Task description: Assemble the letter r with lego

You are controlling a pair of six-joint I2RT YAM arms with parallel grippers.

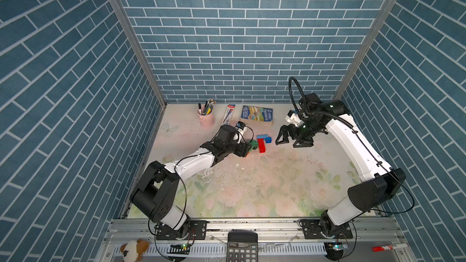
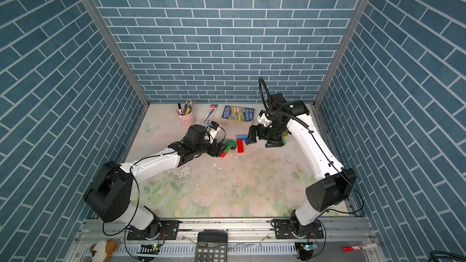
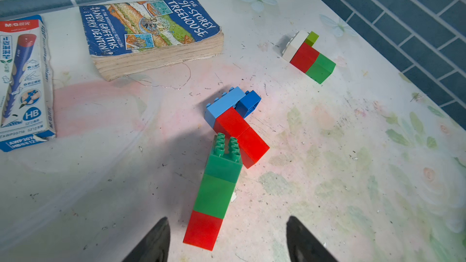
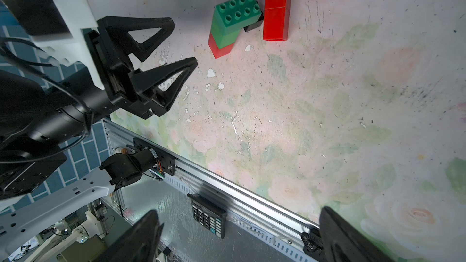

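Note:
A stack of green bricks (image 3: 218, 184) over a red brick (image 3: 203, 230) stands on the table, with a small black brick (image 4: 253, 25) against it. My left gripper is open, its fingertips a short way from that stack with nothing between them. Right of the stack, a red bar (image 4: 276, 12) joins a light-blue brick (image 3: 224, 105), and a dark-blue brick (image 3: 247, 102) sits beside it. My right gripper (image 1: 289, 144) stands open and empty above the table, to the right of the blue bricks.
A small white, red and green brick group (image 3: 305, 57) lies on the right. Along the back are a pink pen cup (image 1: 206, 118), a pencil box (image 1: 228, 113) and a book (image 1: 257, 113). The front of the table is clear.

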